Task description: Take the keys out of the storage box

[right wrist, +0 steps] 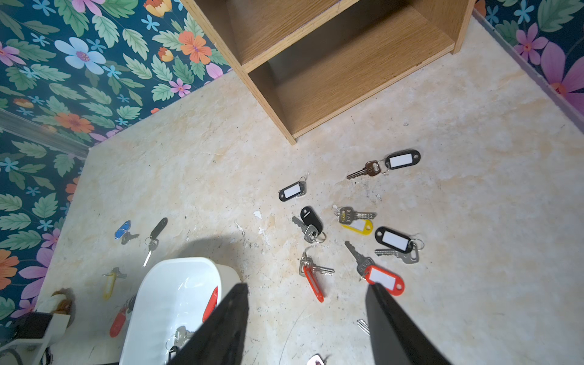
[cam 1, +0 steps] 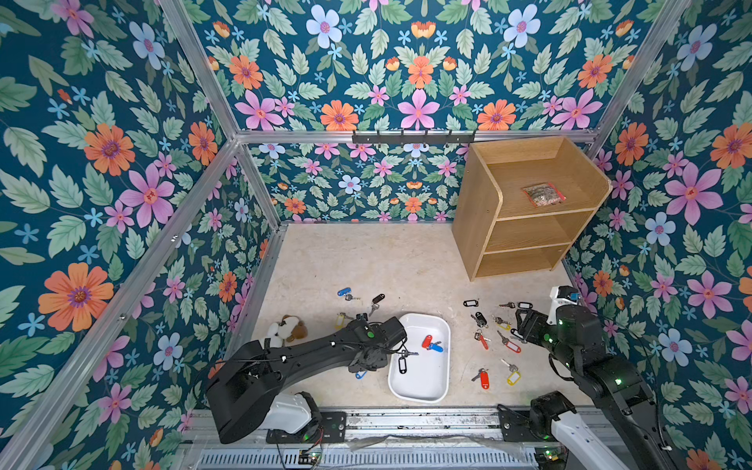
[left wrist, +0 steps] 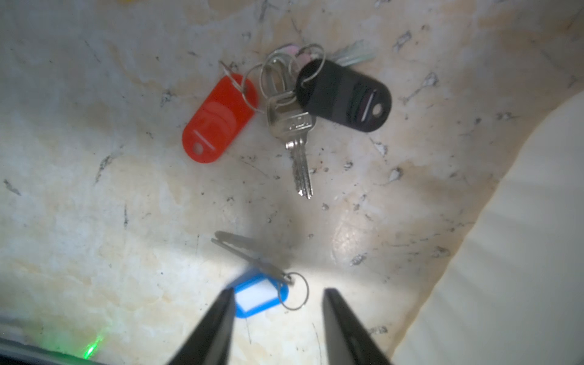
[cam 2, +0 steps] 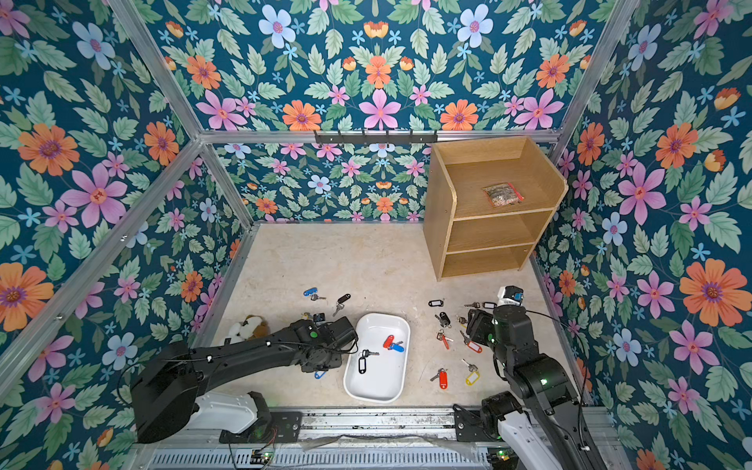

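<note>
The white storage box (cam 1: 419, 388) holds keys with a red tag (cam 1: 427, 341), a blue tag (cam 1: 435, 347) and a black tag (cam 1: 402, 365). Just left of it my left gripper is over the table, its blurred fingers apart. A key with a blue tag (left wrist: 258, 296) shows below and partly between those fingers, not gripped; whether it lies flat is unclear. Beyond it are keys with a red tag (left wrist: 219, 118) and a black tag (left wrist: 343, 95). High over the right side, my right gripper stands open and empty.
Several tagged keys lie right of the box, including a red-tagged one (cam 1: 485, 379). A wooden shelf (cam 1: 478, 211) with a bagged item (cam 1: 543, 194) stands back right. A plush toy (cam 1: 294, 329) is at left. The back-left table is clear.
</note>
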